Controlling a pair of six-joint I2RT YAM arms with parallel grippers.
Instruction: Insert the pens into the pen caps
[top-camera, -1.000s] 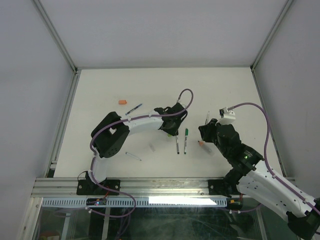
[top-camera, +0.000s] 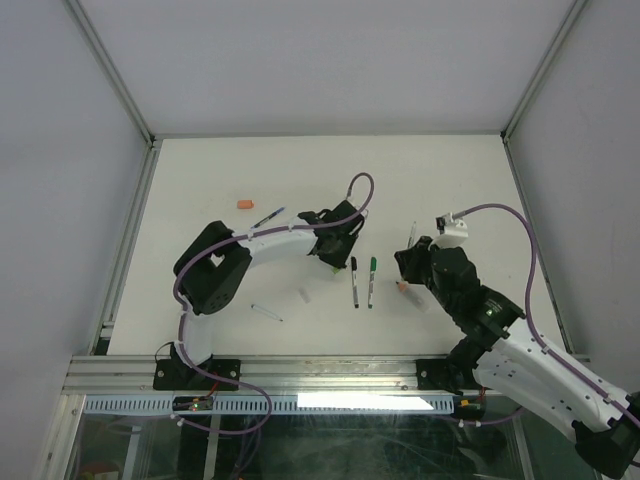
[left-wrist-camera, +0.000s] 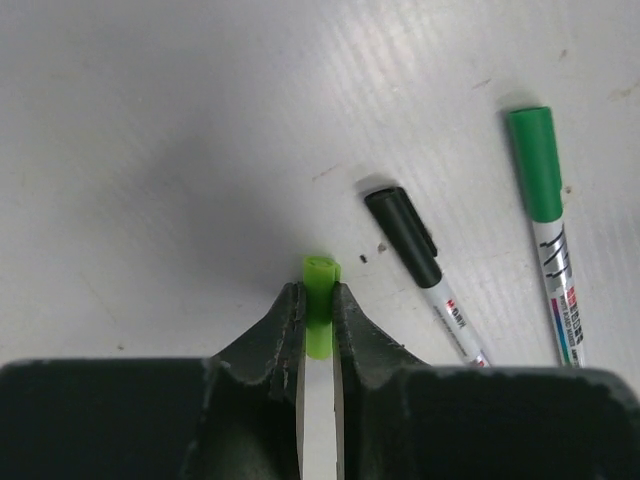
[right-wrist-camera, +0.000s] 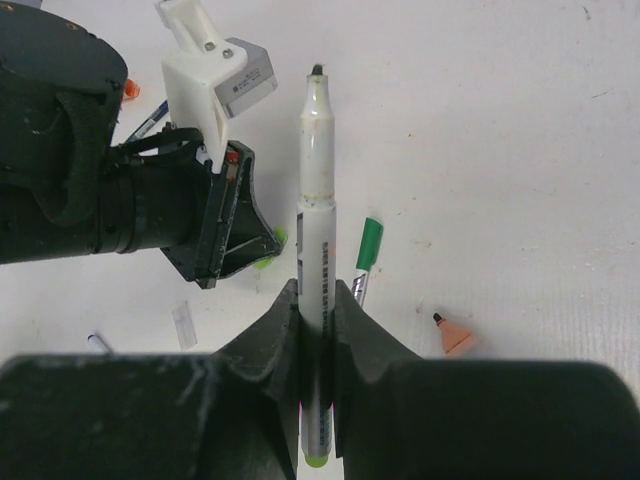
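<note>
My left gripper is shut on a light green pen cap (left-wrist-camera: 319, 262), seen between its fingertips in the left wrist view. In the top view that gripper sits low at the table's middle, with the green of the cap (top-camera: 337, 268) just showing below it. My right gripper is shut on an uncapped white pen (right-wrist-camera: 317, 175), held lengthwise with its dark tip pointing away and its light green end (right-wrist-camera: 316, 461) toward me. In the top view this pen (top-camera: 412, 234) stands apart from the cap, to its right.
A black-capped marker (top-camera: 354, 280) and a green-capped marker (top-camera: 372, 281) lie right of the left gripper. An orange-ended pen (top-camera: 410, 295) lies below the right gripper. An orange cap (top-camera: 245, 204), a blue pen (top-camera: 268, 217) and clear pieces (top-camera: 266, 312) lie leftward. The back right is clear.
My left gripper has shifted slightly to the left, uncovering the top of the black-capped marker. The right arm is almost unmoved, still with the pen.
</note>
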